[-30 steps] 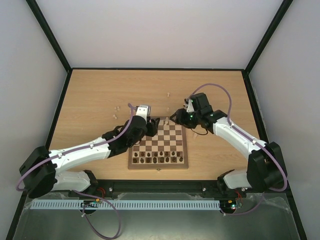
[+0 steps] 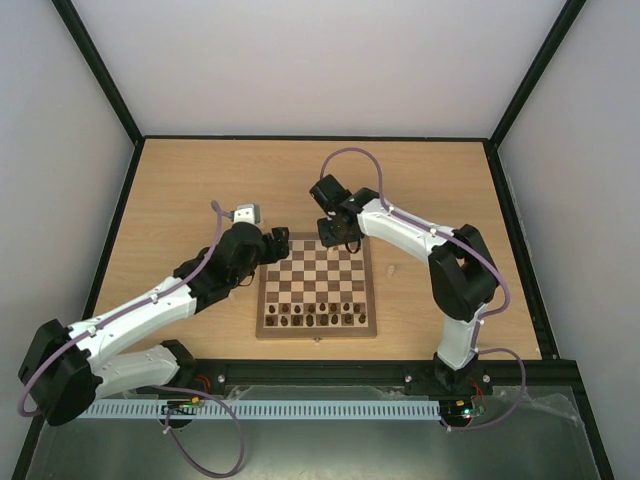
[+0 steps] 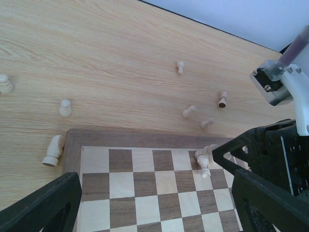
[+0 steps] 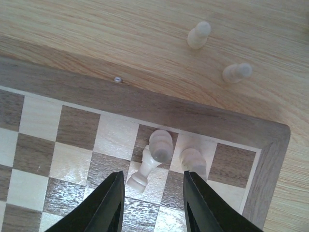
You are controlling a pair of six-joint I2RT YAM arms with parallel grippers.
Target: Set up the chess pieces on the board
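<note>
The chessboard (image 2: 371,300) has dark pieces (image 2: 310,315) lined up along its near side. Near the far edge, two white pieces stand on adjacent squares, one (image 4: 161,146) left of the other (image 4: 193,161). A white piece (image 4: 140,179) lies tipped over against the left one, its base pointing toward the board's middle. My right gripper is open above them, nothing between its fingers. Over the far-left part of the board, my left gripper stands wide open and empty. Part of the right gripper's black body (image 3: 270,150) shows at the left wrist view's right.
Beyond the board's far edge are loose white pieces, including two upright ones (image 4: 198,35) and one lying farther back (image 3: 180,66). Off the left corner, another white piece (image 3: 54,150) lies down and one (image 3: 65,107) stands. The two grippers are close together.
My left gripper has moved left and its fingers have spread wider. The right gripper has moved left and now hangs over the white pieces at the far edge; the tipped piece still lies there.
</note>
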